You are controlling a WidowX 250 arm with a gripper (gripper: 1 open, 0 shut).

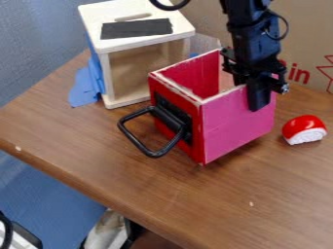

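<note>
A pink and red open-topped box (pixel 235 126) with a black handle (pixel 140 136) on its left side sits on the wooden table (pixel 104 175). My gripper (pixel 260 83) is at the box's right rim, over the pink panel; its fingers overlap the rim, and whether they are shut on it is hard to tell.
A white wooden cabinet (pixel 125 70) with a dark pad on top stands behind at left, a blue cloth (pixel 81 89) beside it. A red and white round object (pixel 305 130) lies to the right. Cardboard stands at the back. The front of the table is clear.
</note>
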